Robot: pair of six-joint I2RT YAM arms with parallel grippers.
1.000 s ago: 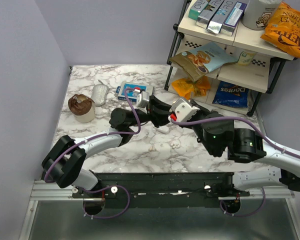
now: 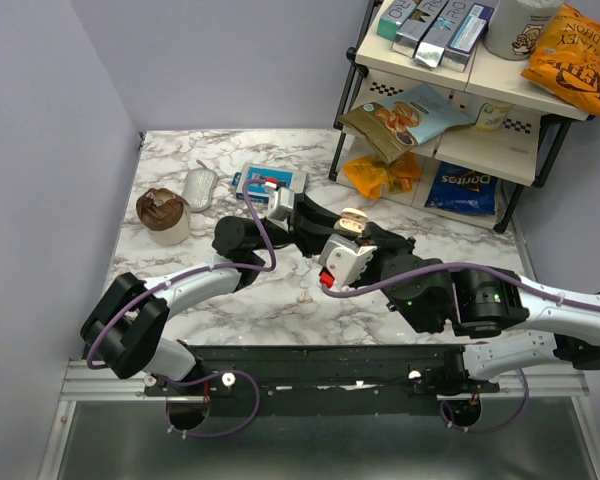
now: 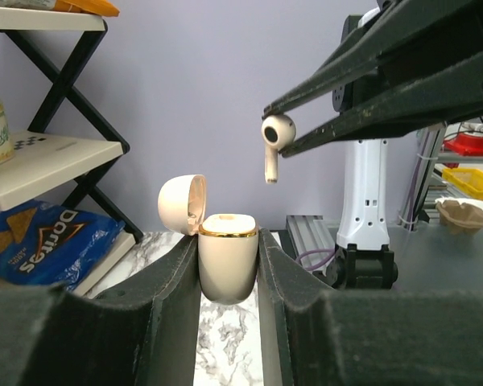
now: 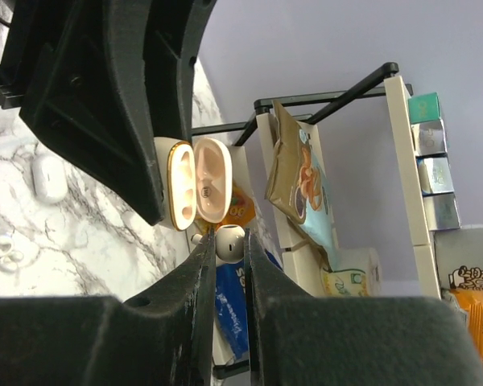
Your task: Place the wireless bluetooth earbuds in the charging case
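Note:
The cream charging case [image 3: 228,265] is pinched upright between the fingers of my left gripper, its lid [image 3: 182,203] swung open. In the right wrist view two hollows show in the case [image 4: 183,185], and both look empty. My right gripper is shut on a white earbud [image 4: 229,243]. In the left wrist view this earbud [image 3: 277,133] hangs stem down, above the case and to its right, apart from it. From the top, the case [image 2: 352,219] lies between the two grippers, while the earbud is hidden.
A shelf [image 2: 500,150] with snack bags and boxes stands at the back right. Small pale items [image 4: 4,251] and a white oblong piece [image 4: 50,178] lie on the marble table. A blue box [image 2: 270,180] sits behind the left arm.
The right arm has shifted left and toward the front in the top view, and the open case has come into sight between the grippers. My left gripper has moved only slightly.

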